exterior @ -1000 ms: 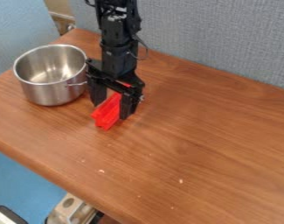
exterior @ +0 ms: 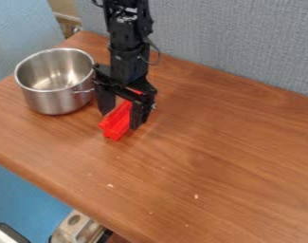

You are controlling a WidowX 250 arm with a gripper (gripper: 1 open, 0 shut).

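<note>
A black robot arm comes down from the top of the view, its gripper (exterior: 123, 102) standing open over a red object (exterior: 116, 125) that lies on the wooden table. The fingers straddle the upper part of the red object; whether they touch it cannot be told. A steel pot (exterior: 52, 90) stands just to the left of the gripper, on the table.
The wooden table (exterior: 226, 166) is bare to the right and front. A grey wall (exterior: 244, 43) runs behind it. Blue floor and a metal fitting (exterior: 74, 228) show beyond the table's front-left edge.
</note>
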